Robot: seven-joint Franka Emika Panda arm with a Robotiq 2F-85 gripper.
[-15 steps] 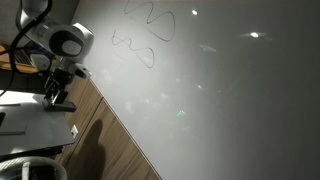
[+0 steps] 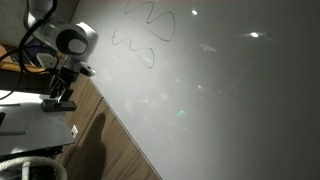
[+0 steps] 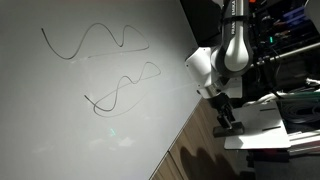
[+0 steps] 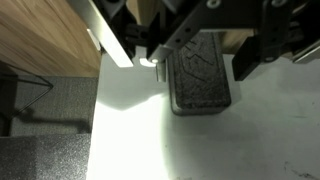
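Observation:
A dark, rounded rectangular block resembling a whiteboard eraser lies on a white surface. In the wrist view its upper end is partly hidden by my gripper, whose fingers stand apart at either side. My gripper is low over the block in the second exterior view, pointing down. From the first exterior view, the gripper is just above the block. Whether the fingers touch it, I cannot tell.
A large whiteboard with wavy marker lines rises beside the arm. Wood panelling runs below it. A ribbed hose curves near the white surface in the first exterior view.
The gripper has shifted slightly to the right in the first exterior view. The dark block appears to lie in the same place.

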